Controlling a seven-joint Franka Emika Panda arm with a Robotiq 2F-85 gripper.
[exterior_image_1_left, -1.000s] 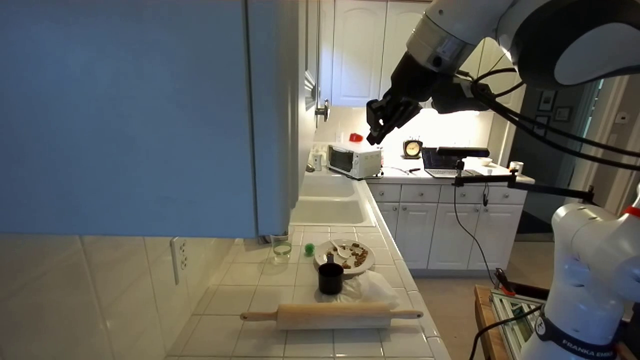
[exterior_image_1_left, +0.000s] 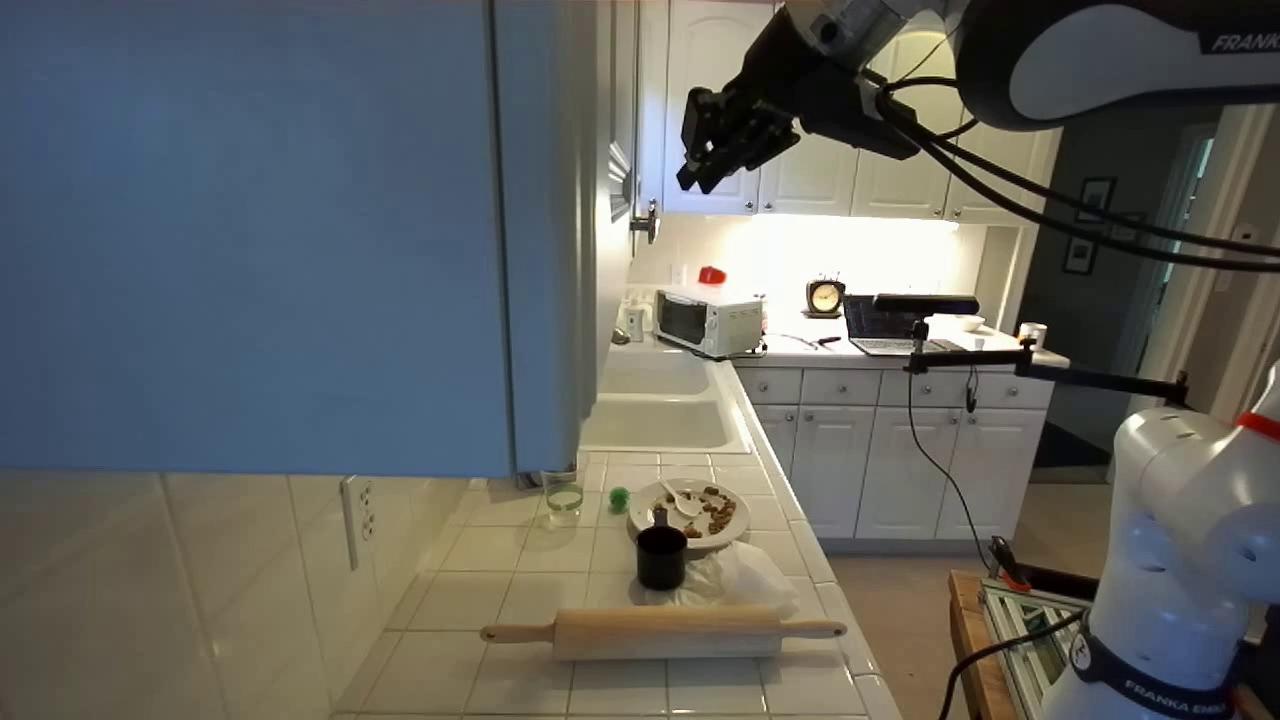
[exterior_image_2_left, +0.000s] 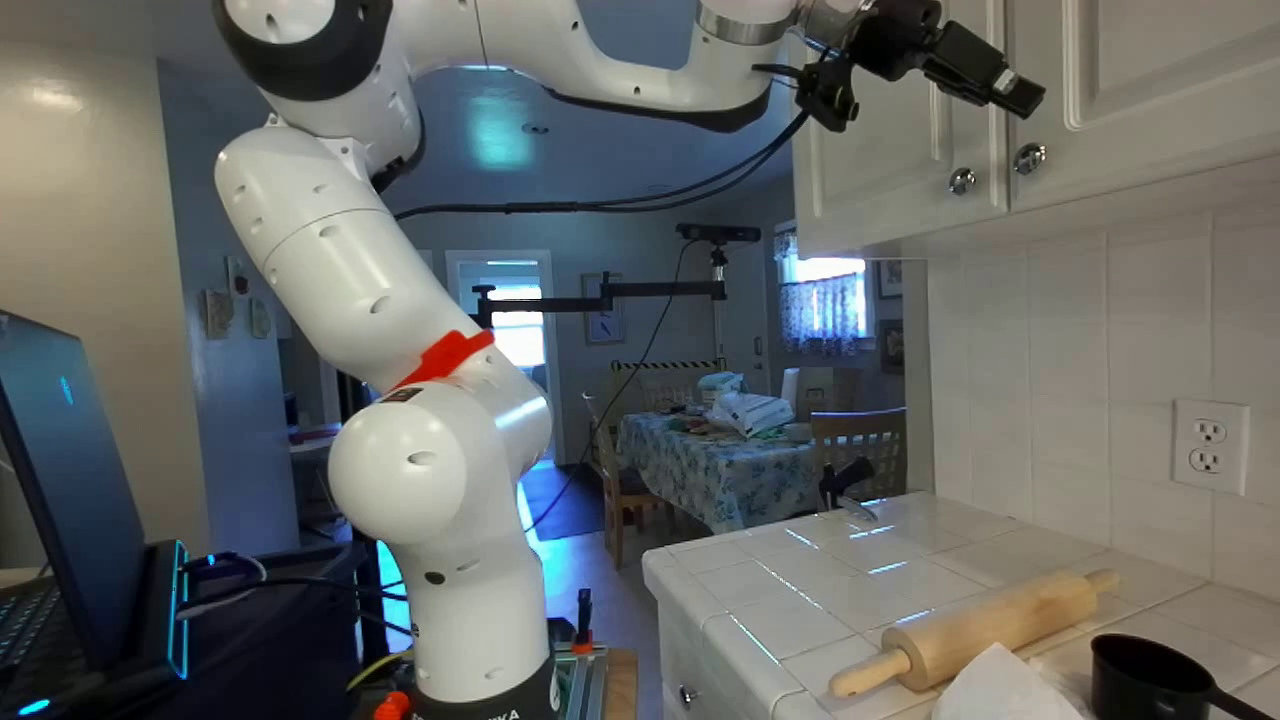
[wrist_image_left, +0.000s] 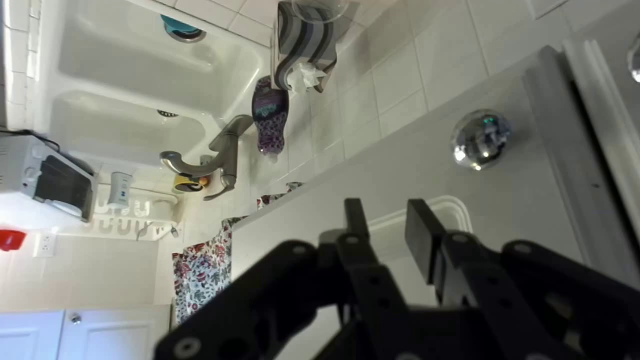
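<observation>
My gripper is open, with an empty gap between its two black fingers. In the wrist view it points at the white cabinet door (wrist_image_left: 384, 174), and a round chrome knob (wrist_image_left: 480, 139) sits on that door, up and to the right of the fingertips. The first exterior view has the gripper (exterior_image_1_left: 696, 180) high above the counter, right of a cabinet knob (exterior_image_1_left: 651, 223) and apart from it. In the second exterior view, the gripper (exterior_image_2_left: 1020, 94) is in front of the upper cabinets, above two chrome knobs (exterior_image_2_left: 1029, 157). The cabinet doors there look closed.
On the tiled counter lie a rolling pin (exterior_image_1_left: 668, 632), a black cup (exterior_image_1_left: 661, 557), a crumpled white bag (exterior_image_1_left: 744, 578) and a plate of food (exterior_image_1_left: 642, 510). Beyond are the double sink (exterior_image_1_left: 660, 422) and a toaster oven (exterior_image_1_left: 734, 326). Air around the gripper is free apart from the cabinets.
My gripper has risen and moved left toward the cabinet in the first exterior view. Objects on the counter have not moved.
</observation>
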